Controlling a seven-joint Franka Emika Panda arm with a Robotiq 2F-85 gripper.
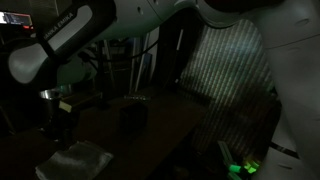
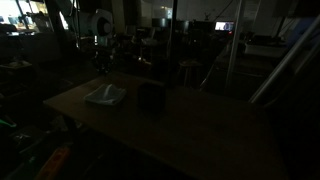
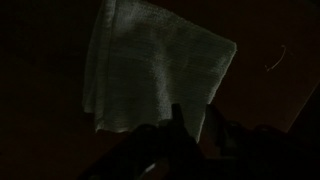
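Note:
A pale folded cloth lies on the brown table, near its left end in exterior view 1. From the other side, exterior view 2 shows the cloth with a raised fold on top. In the wrist view the cloth appears roughly square, with layered edges at the left. My gripper is above and just behind the cloth, apart from it. Its dark fingers overlap the cloth's lower edge in the wrist view. The fingers are open and nothing shows between them, though the picture is very dark.
A dark box stands on the table beside the cloth. Bare tabletop stretches away past it. A thin, pale curved strand lies on the surface. The room is dim, and clutter beyond the table is hard to make out.

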